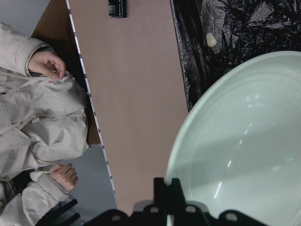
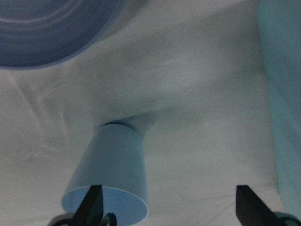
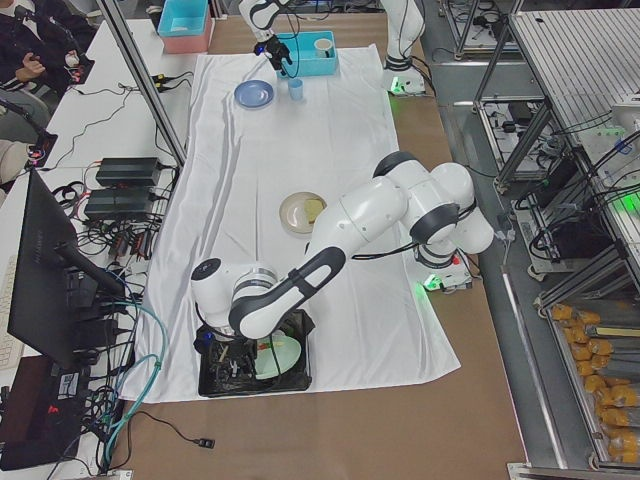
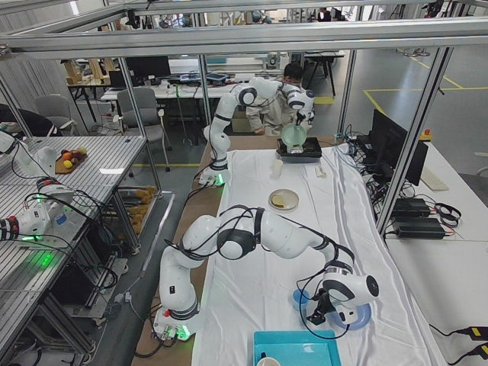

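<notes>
My left gripper is shut on the rim of a pale green plate (image 1: 244,136), which it holds tilted over a black bag-lined tray (image 1: 235,28) in the left wrist view. My right gripper is open above the white cloth (image 2: 197,141), over a light blue cup (image 2: 115,160), with a blue plate (image 2: 51,33) beside it in the right wrist view.
A beige plate (image 3: 300,225) with a yellow item lies mid-table. A blue bin (image 4: 293,347) with a white cup stands by the right arm. A person (image 1: 42,103) is just beyond the tray.
</notes>
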